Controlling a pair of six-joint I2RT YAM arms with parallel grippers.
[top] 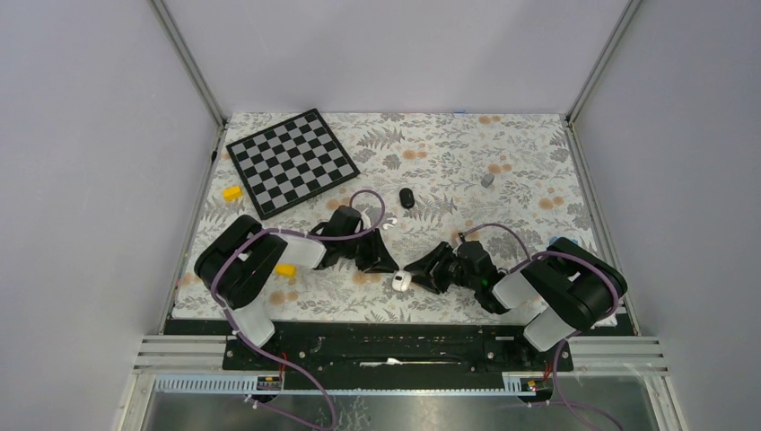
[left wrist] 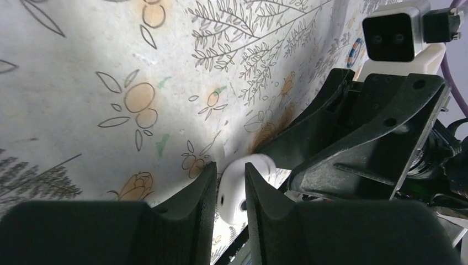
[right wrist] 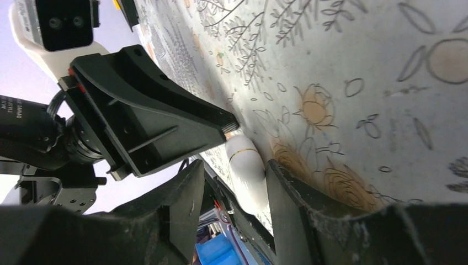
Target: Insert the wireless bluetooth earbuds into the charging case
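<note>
The white charging case [top: 401, 282] stands near the table's front edge between the two grippers. Dark spots show on its face in the left wrist view [left wrist: 233, 190]. My left gripper is shut on the case's edge, one finger overlapping it. From the right, my open right gripper reaches in, with the white case body [right wrist: 247, 174] and its gold line visible between its fingers; contact there cannot be told. Small white pieces, seemingly the earbuds [top: 389, 224], lie on the cloth behind the left gripper.
A checkered board [top: 293, 162] lies at the back left, with a yellow block [top: 231, 193] beside it. Another yellow block [top: 285, 269] sits by the left arm. A black mouse-like object [top: 406, 197] lies mid-table. The back right is mostly clear.
</note>
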